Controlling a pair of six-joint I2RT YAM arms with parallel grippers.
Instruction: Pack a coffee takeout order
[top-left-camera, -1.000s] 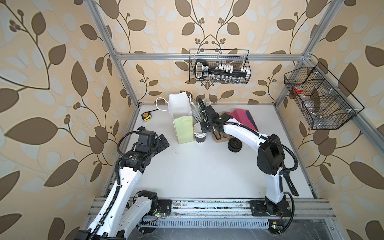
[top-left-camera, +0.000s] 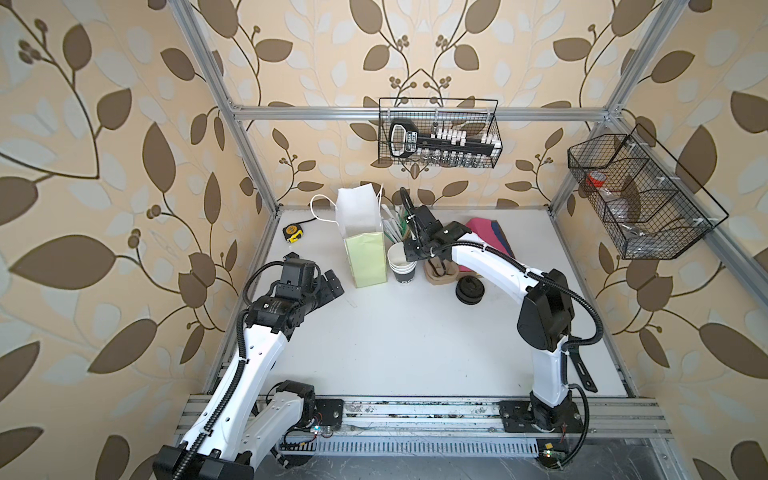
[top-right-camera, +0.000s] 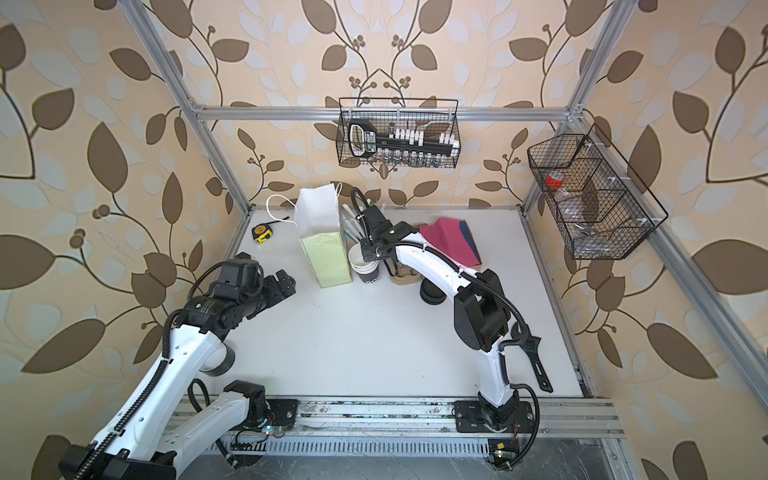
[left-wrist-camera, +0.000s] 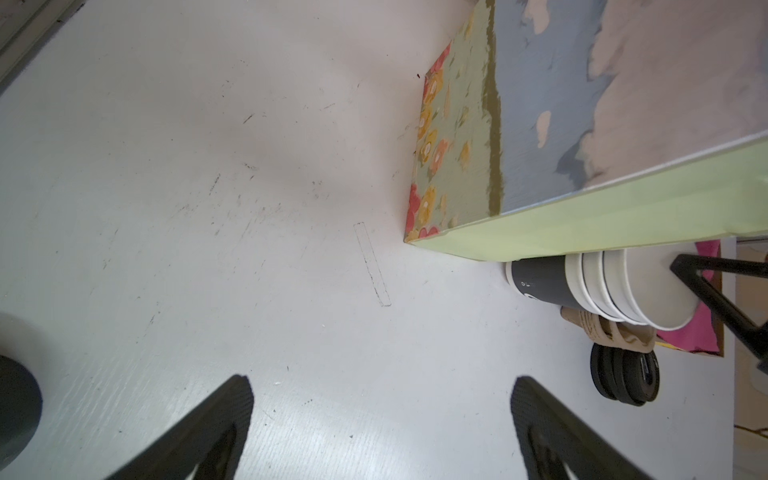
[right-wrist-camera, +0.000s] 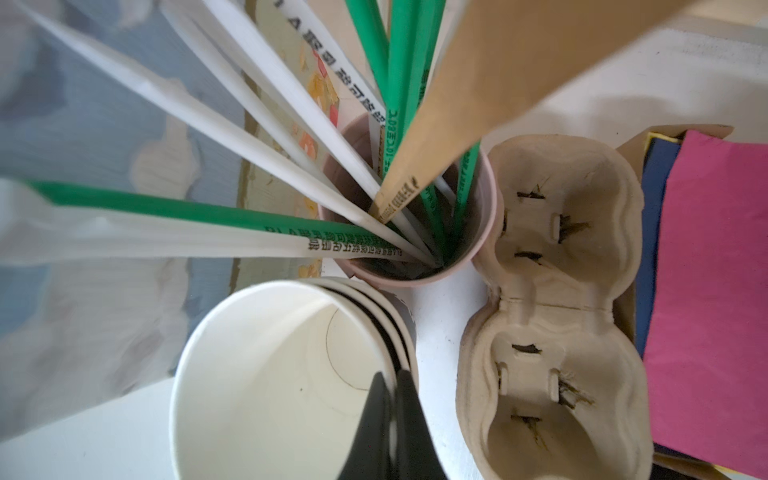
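Note:
In the right wrist view, a stack of white paper cups (right-wrist-camera: 264, 384) stands open end up. My right gripper is shut on the top cup's rim, one finger inside the wall and one outside. Several cups are nested in the stack (left-wrist-camera: 552, 280). To its left, touching or almost so, stands a pale green paper bag (top-left-camera: 366, 260). A pulp cup carrier (right-wrist-camera: 552, 312) lies to the right of the cups. Black lids (top-left-camera: 469, 289) are stacked in front of the carrier. Over the table's left side, my left gripper hangs open and empty.
A holder (right-wrist-camera: 472, 240) full of straws and stirrers stands behind the cups. Pink and blue napkins (top-left-camera: 488, 236) lie at the back right. Another cup (top-right-camera: 217, 360) stands beneath the left arm. The table's front middle is clear.
My right gripper has shifted slightly to the right, and the cups at its fingers have shifted with it. The left arm has moved very slightly right; the bag has stayed put.

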